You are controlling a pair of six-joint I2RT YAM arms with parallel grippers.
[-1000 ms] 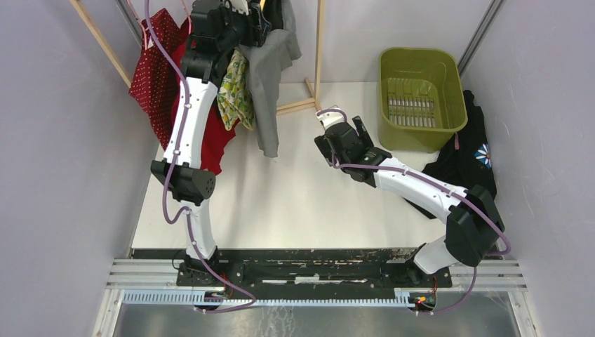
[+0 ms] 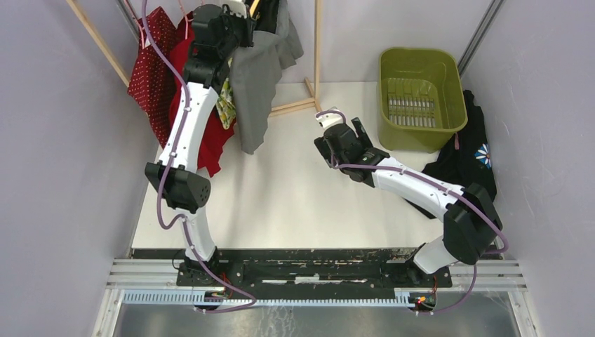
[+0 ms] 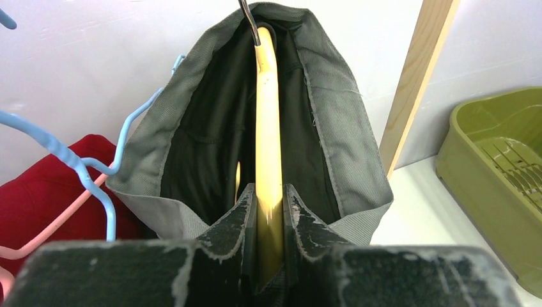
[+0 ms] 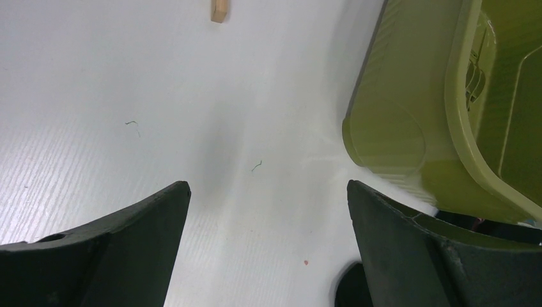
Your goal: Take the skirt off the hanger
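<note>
A grey skirt (image 2: 259,91) with a dark lining hangs at the rack, top left of the top view. In the left wrist view its waistband (image 3: 335,128) spreads round a yellow hanger (image 3: 267,115). My left gripper has its fingers closed around the hanger's yellow body, high among the clothes. My right gripper stands open and empty over the table, left of the green bin.
Red and dotted garments (image 2: 151,84) and blue and pink hangers (image 3: 64,153) crowd the left. A green bin (image 2: 421,67) stands back right, a black garment (image 2: 456,168) beside it. The table's middle is clear.
My left arm has shifted slightly toward the left of the top view, and the grey skirt has swung a little, its bottom now further left. The right arm is unchanged.
</note>
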